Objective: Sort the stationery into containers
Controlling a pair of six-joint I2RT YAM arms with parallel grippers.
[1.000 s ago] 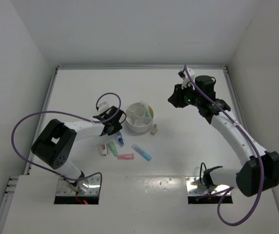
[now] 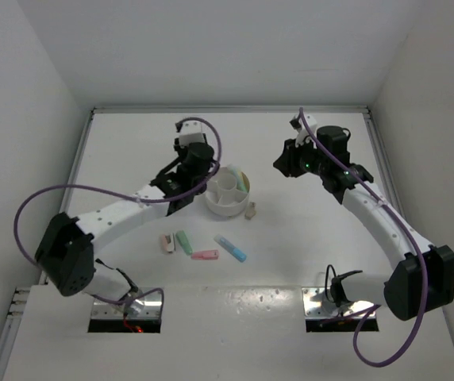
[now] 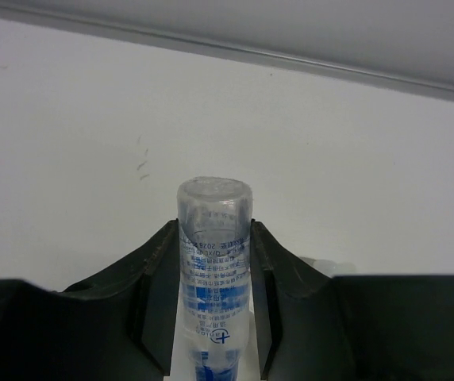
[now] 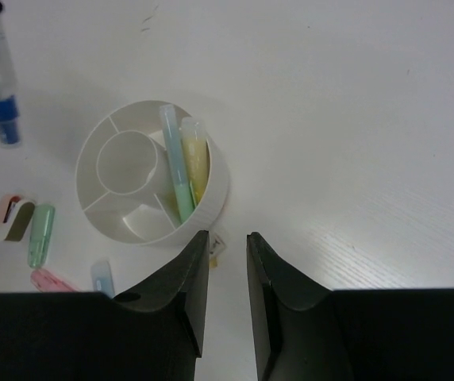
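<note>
A clear tube with blue print (image 3: 215, 262) stands nearly upright between the fingers of my left gripper, shut on it. In the top view the left arm hides this tube; the right wrist view catches its lower end (image 4: 1, 103) to the left of and above the round white container (image 4: 213, 208). That container is divided into compartments; a blue-green stick (image 4: 176, 163) and a yellowish one (image 4: 195, 159) lean in its right compartment. To the right, my right gripper is open, its fingers apart with nothing between them.
Loose on the table in front of the container lie an eraser (image 2: 167, 243), a green piece (image 2: 183, 242), a pink one (image 2: 205, 255) and a blue one (image 2: 230, 248). A small beige item (image 2: 250, 210) sits close to the container's right. Free table surrounds the right gripper.
The left arm has risen from low by the loose pieces, toward the back near the container, carrying the tube. The right arm looks unmoved.
</note>
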